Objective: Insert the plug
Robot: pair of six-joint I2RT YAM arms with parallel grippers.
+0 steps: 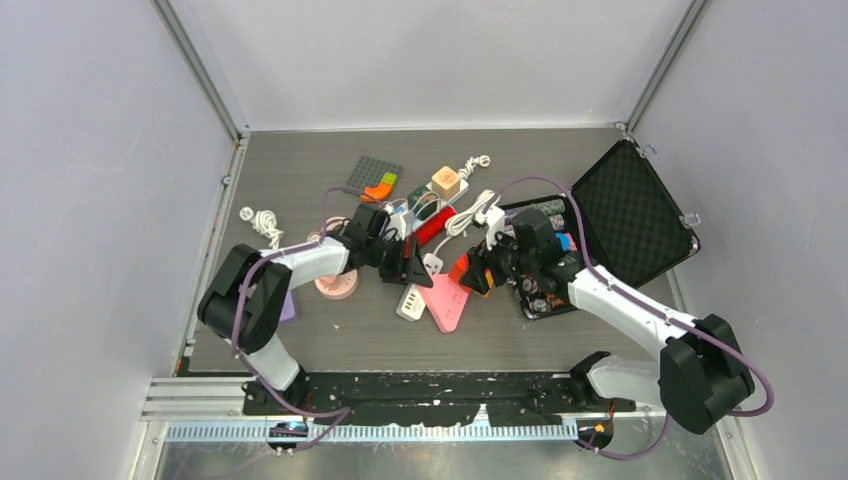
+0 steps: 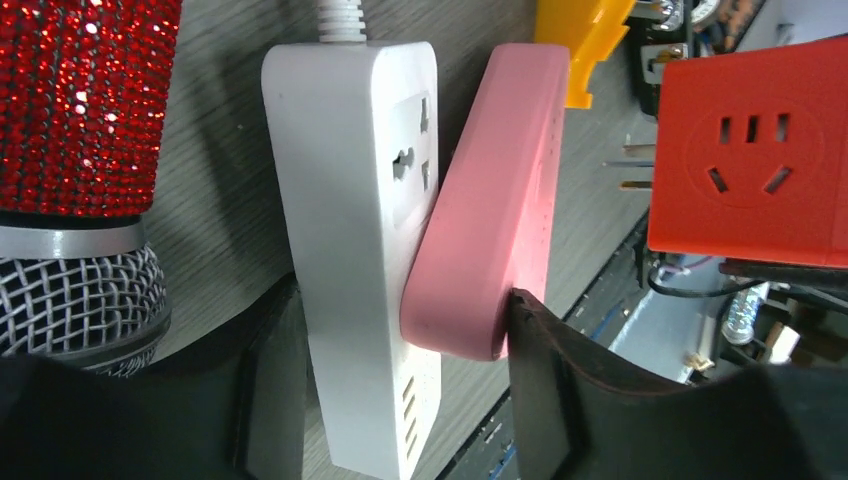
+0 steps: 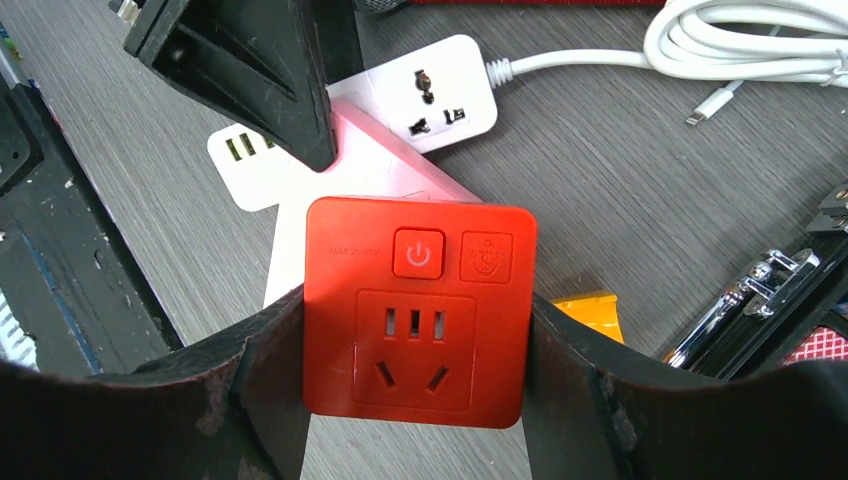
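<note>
My right gripper is shut on a red socket adapter; in the left wrist view metal prongs (image 2: 635, 185) stick out from its side. My left gripper is part open, its fingertips around the end of a white power strip (image 2: 345, 200) and a pink triangular block (image 2: 470, 210) lying against it; one fingertip touches the pink block. In the right wrist view the strip's socket face (image 3: 445, 100) shows beyond the pink block.
A red glittery microphone (image 2: 75, 110) lies beside the strip. A yellow piece (image 3: 590, 315) and coiled white cable (image 3: 720, 40) lie in the middle, and an open black case (image 1: 635, 205) is at the right. The front table edge (image 1: 340, 355) is clear.
</note>
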